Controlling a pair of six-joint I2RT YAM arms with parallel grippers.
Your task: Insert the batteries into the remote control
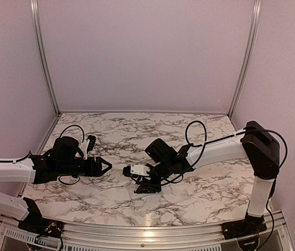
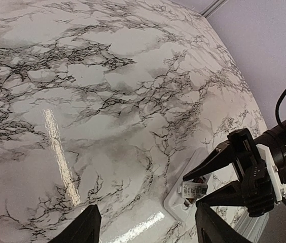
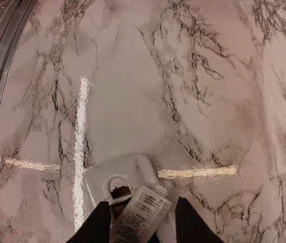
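The white remote lies on the marble table with its dark battery compartment partly visible. A silver battery sits at an angle over that compartment, between the fingers of my right gripper; whether they press on it I cannot tell. In the left wrist view the same battery shows between the right gripper's parted fingertips, low over the remote. My left gripper hangs open left of the remote, nothing between its fingers.
White tape strips mark the table around the remote. The back of the marble table is clear. A metal rail runs along the front edge, with walls at the back and sides.
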